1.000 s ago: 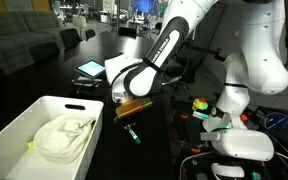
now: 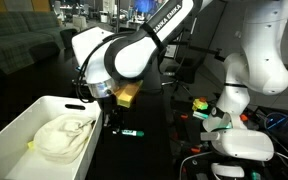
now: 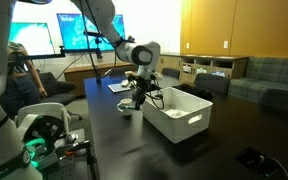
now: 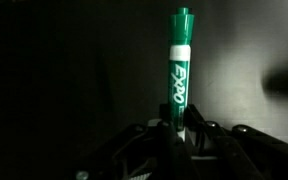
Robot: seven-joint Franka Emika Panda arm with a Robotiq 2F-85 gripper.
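Note:
A green Expo marker [image 4: 180, 70] with a white label band runs upward from the fingers in the wrist view. My gripper is shut on the marker's lower end, and the cap end points away from the fingers. In exterior view 1 the marker [image 2: 132, 133] sticks out to the right of the gripper [image 2: 114, 124], nearly level above the dark table. The gripper is just right of the white box [image 2: 87, 147], outside it. In exterior view 2 the gripper is small and dark, beside the box [image 3: 184, 128].
A bunched cream cloth [image 2: 64, 137] lies inside the open box. To the right on the table stand a white device [image 2: 246, 145] and cables. A tablet [image 2: 89, 69] lies behind the arm. The dark table in front of the box is clear in exterior view 2.
The arm has swung left and nearer to the box, looming larger in exterior view 1. The marker has shifted slightly left with the gripper and turned more level.

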